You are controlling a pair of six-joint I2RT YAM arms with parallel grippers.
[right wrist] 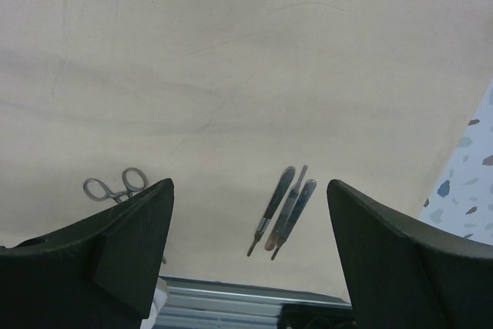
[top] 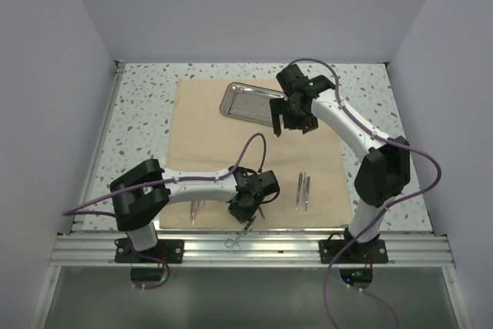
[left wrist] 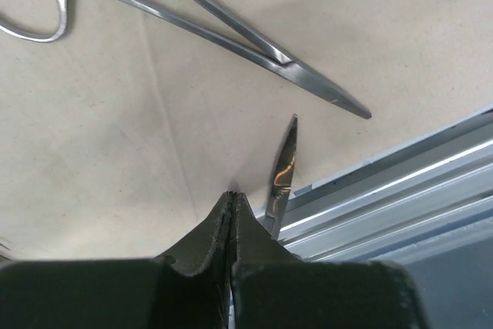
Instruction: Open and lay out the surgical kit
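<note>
My left gripper (top: 243, 218) is low at the cloth's front edge, shut with nothing visible between its fingers. In the left wrist view, a straight-bladed instrument with ring handles (left wrist: 307, 78) lies on the beige cloth (left wrist: 123, 152); a second blade (left wrist: 283, 171) sits beside my fingertips, over the edge. From above, that front instrument (top: 239, 238) extends onto the metal rail. My right gripper (top: 293, 122) hangs open and empty over the cloth. Several slim handles (right wrist: 271, 209) lie in a row on the right, with scissor-like rings (right wrist: 135, 179) to their left in the right wrist view.
The empty steel tray (top: 239, 102) lies at the back, partly under the right arm. The middle of the cloth is clear. A metal rail (top: 308, 240) runs along the front edge; speckled table (top: 131, 129) borders the cloth.
</note>
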